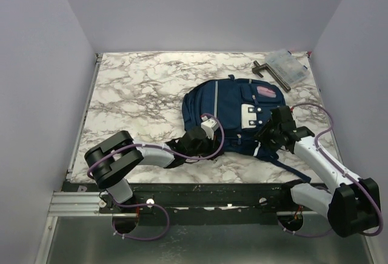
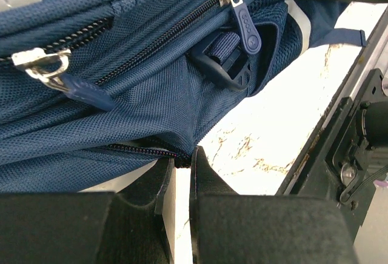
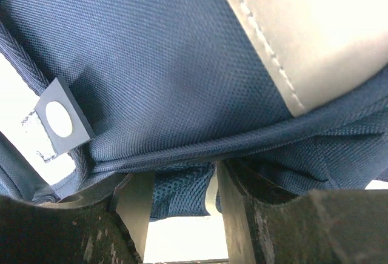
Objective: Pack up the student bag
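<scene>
The navy student bag (image 1: 224,109) lies on the marble table. My left gripper (image 1: 213,149) is at its lower front edge, and in the left wrist view (image 2: 185,173) it is shut on a fold of bag fabric with a zipper. Zipper pulls (image 2: 248,34) and a buckle (image 2: 221,61) lie just beyond. My right gripper (image 1: 260,137) is over the bag's lower right. In the right wrist view (image 3: 182,185) its fingers stand part open against navy fabric below a pale patch (image 3: 309,28), with fabric behind them.
A clear plastic box (image 1: 286,65) and a dark angled bracket (image 1: 273,73) sit at the back right. The left side of the table (image 1: 127,88) is bare. A strap (image 1: 291,168) trails toward the front right corner.
</scene>
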